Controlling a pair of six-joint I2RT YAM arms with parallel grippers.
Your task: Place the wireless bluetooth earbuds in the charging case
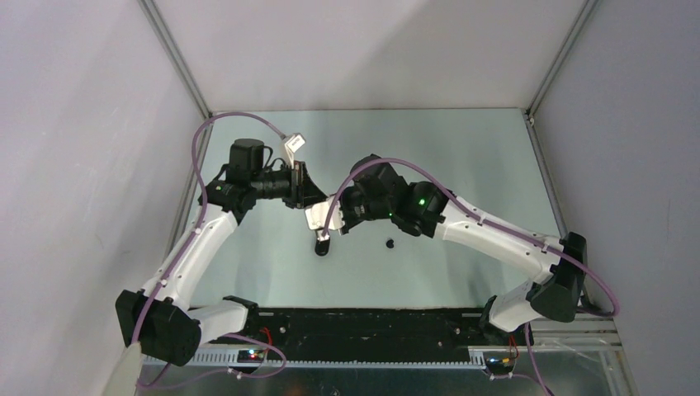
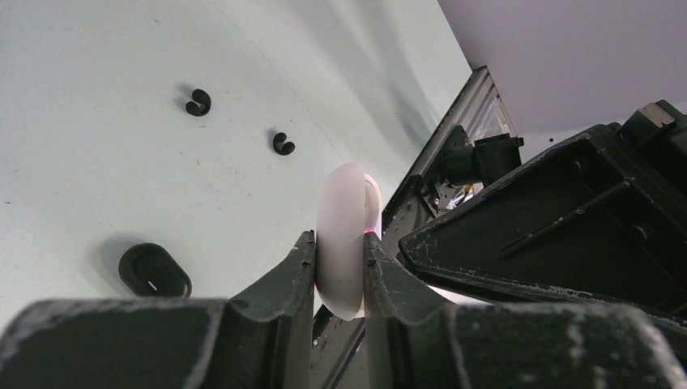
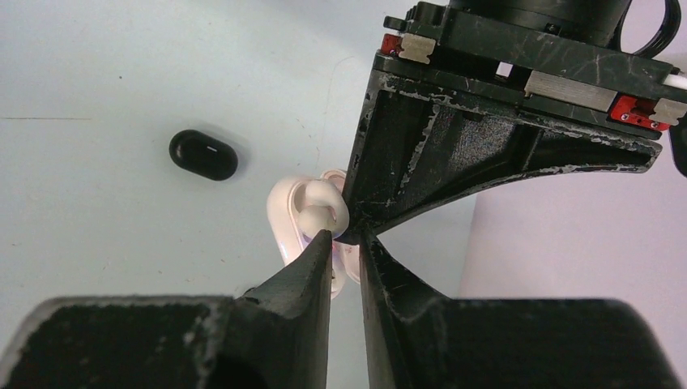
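In the left wrist view, my left gripper is shut on the white charging case, which stands edge-on between the fingertips. The right wrist view shows the same case with its lid up and a white clip-shaped earbud at one of its slots. My right gripper is part open, a narrow gap between its fingers. Its tips overlap the earbud's lower edge in this view, and nothing is clearly gripped. Whether the earbud sits fully down cannot be told. The right wrist hides the case from above.
A closed black case lies on the table below the grippers. Two black clip-shaped earbuds, one farther off and one nearer, lie loose beside it. Both grippers are close together; the table around them is mostly clear.
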